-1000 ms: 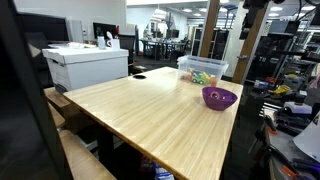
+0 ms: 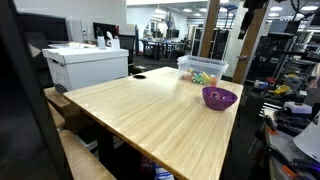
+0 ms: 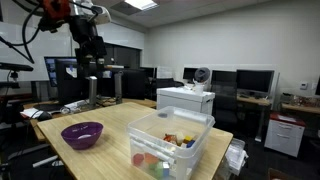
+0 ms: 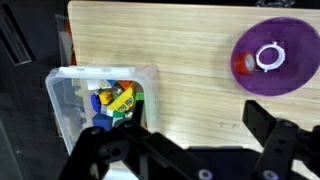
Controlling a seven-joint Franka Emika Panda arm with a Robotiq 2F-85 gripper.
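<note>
High above the table, my gripper stands open in the wrist view, its two dark fingers [image 4: 262,125] wide apart with only bare wood between them. A purple bowl [image 4: 296,50] lies toward the upper right there, holding a white ring [image 4: 279,50] and a small red-orange piece [image 4: 243,64]. On the left, a clear plastic bin [image 4: 69,105] holds several colourful blocks [image 4: 121,101]. In exterior view 2 the bowl [image 3: 82,136] rests near the table edge, and the bin [image 3: 177,128] is to its right.
The long wooden table [image 2: 145,105] is mostly clear away from the bowl and bin. A small black object [image 2: 139,76] lies near its far edge. Behind the table stands a white cabinet [image 2: 95,69].
</note>
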